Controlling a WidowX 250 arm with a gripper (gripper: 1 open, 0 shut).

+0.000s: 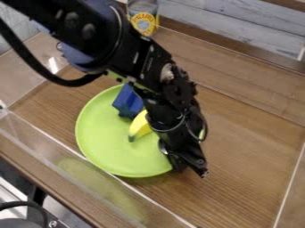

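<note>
A green plate [107,142] lies on the wooden table, holding a blue block [127,104] at its back and a yellow banana [139,126] near its middle, partly hidden by the arm. My black gripper [184,166] reaches down over the plate's right front edge, its fingertips low at the rim. Whether anything is between the fingers is hidden by the dark mechanism, and their opening cannot be made out.
A bottle with a yellow label [144,18] stands at the back by a pale wall. The wooden table [251,151] is clear to the right. A clear panel runs along the front left.
</note>
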